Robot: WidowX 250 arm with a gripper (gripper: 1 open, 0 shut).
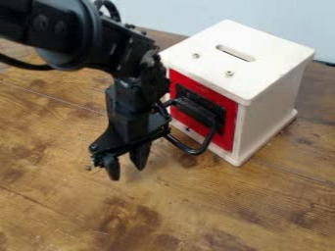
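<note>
My black gripper (127,168) points down over the wooden floor, left of a white wooden box (263,98). Its fingers are apart, with nothing visible between them. The box has a slot on top, two screws, and a red front panel (224,140) holding a black fixture (202,110). A black cable loops from the arm in front of that panel.
The wooden surface (157,216) is clear in the foreground and at the left. A pale wall (262,15) stands behind the box.
</note>
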